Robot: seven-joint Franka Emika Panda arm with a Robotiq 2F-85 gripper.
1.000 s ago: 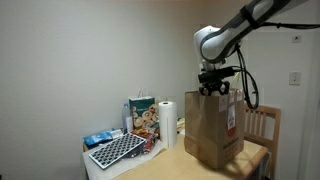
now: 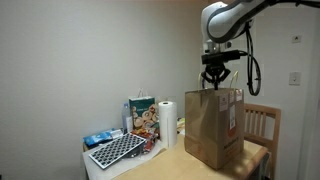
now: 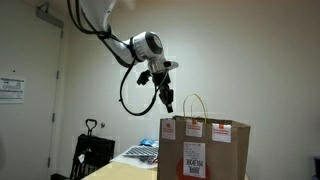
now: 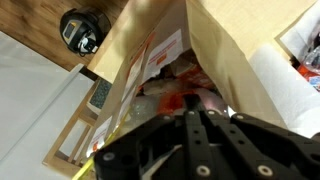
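A large brown paper bag [image 2: 213, 130] stands upright on the table, its top open and its thin yellowish handles raised. My gripper [image 3: 168, 104] hangs pointing down just above the bag's rim, clear of the table. Looking down in the wrist view, I see the bag's mouth and, inside it, wrapped contents [image 4: 190, 75] in red and clear plastic. The fingers look shut, and nothing clearly shows between them. Part of the bag's inside is hidden behind the gripper. White labels sit on the bag's upper side, one with a printed code [image 3: 194, 160].
Left of the bag stand a paper towel roll [image 2: 168, 124], a printed shopping bag [image 2: 143, 116] and a bottle. A dark slotted tray [image 2: 117, 149] lies at the table's left. Behind the bag is a wooden chair [image 2: 262, 124]. Some bare table shows in front of the bag.
My gripper has risen from down at the bag's mouth to above its rim. The bag and the things on the table stay where they were.
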